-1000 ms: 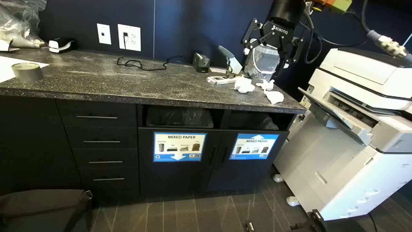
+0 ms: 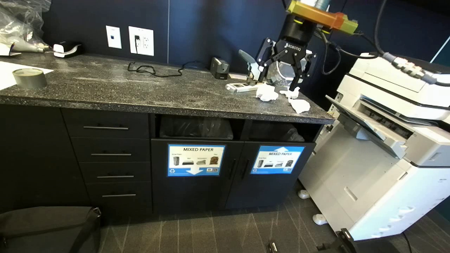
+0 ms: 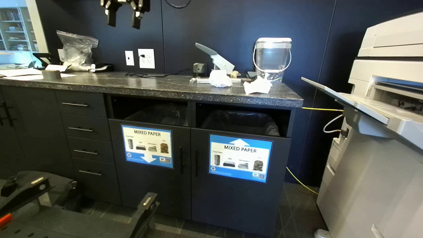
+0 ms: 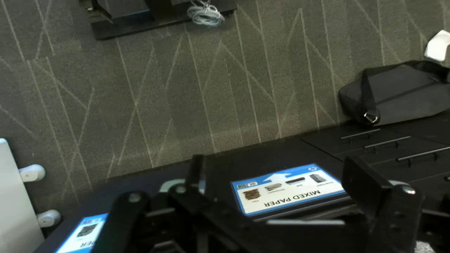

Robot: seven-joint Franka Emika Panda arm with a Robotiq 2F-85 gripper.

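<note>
My gripper (image 2: 277,83) hangs open in the air in front of the counter, pointing down. Exterior view 2 has the gripper (image 3: 124,24) near the top edge, well above the counter, with an empty gap between its fingers. The wrist view shows its dark fingers (image 4: 366,185) spread wide over the floor and cabinet fronts. Crumpled white paper (image 2: 267,92) lies on the counter toward its right end. Close by are another crumpled piece (image 2: 291,93) and a flatter white piece (image 2: 300,105) near the front edge. The wrist view shows none of these papers.
A stapler (image 3: 216,59), a black box (image 3: 199,69) and a clear bucket (image 3: 273,55) stand behind the papers. Below the counter are two open bin slots (image 3: 242,119) above MIXED PAPER signs. A printer (image 2: 388,126) stands at the right. The counter's middle is mostly clear.
In exterior view 1, my gripper has shifted left and appears lower in the picture. It was open before and remains so. The papers and other counter objects have not moved.
</note>
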